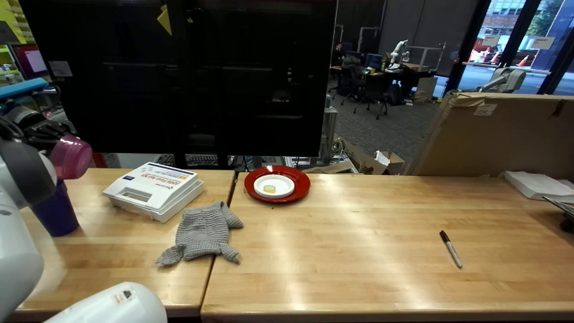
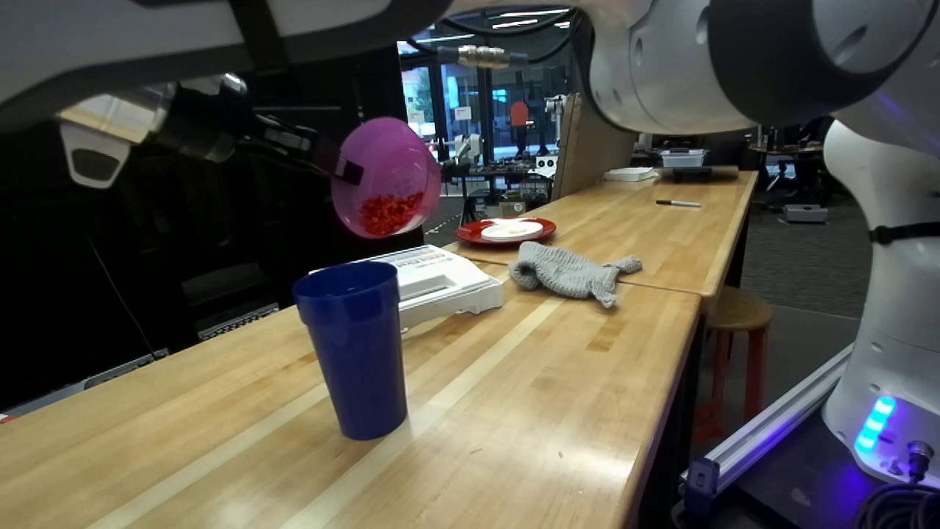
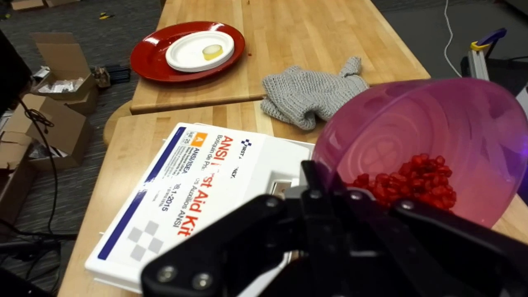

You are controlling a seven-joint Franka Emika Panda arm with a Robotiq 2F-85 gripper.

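A translucent pink bowl (image 2: 385,163) is tilted on its side in the air, with my gripper shut on its rim. Small red pieces (image 3: 420,183) lie gathered against the bowl's lower wall, inside it. In exterior view 2 a tall blue cup (image 2: 357,353) stands upright on the table, below the bowl and apart from it. From exterior view 1 the bowl (image 1: 71,156) hangs just above the cup (image 1: 56,212), partly covering its top. The cup's inside cannot be seen.
A white first aid kit (image 3: 198,188) lies beside the cup. Past it are a grey knitted cloth (image 1: 204,234) and a red plate (image 1: 298,185) bearing a white plate (image 1: 288,186) with a yellowish ring. A marker (image 1: 450,248) lies on the mostly clear far table.
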